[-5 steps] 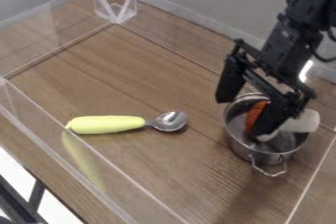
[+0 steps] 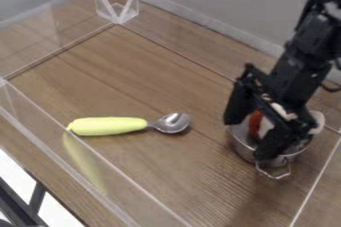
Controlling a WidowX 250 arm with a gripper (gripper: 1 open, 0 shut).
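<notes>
A steel pot (image 2: pixel 270 161) with a wire handle stands at the right of the wooden surface. My black gripper (image 2: pixel 266 129) is down over it, its fingers in or just above the pot's mouth, around an orange-and-white object (image 2: pixel 306 123) that they partly hide. I cannot tell whether the fingers touch it. A metal spoon with a thick pale yellow handle (image 2: pixel 107 125) lies at the left, its bowl to the right.
A small clear plastic piece (image 2: pixel 116 9) stands at the back left corner. Clear plastic walls border the surface on the left, front and back. The middle and back of the wood are clear.
My gripper has shifted over the pot and lower into it, now covering more of the orange-and-white object. The spoon has not moved.
</notes>
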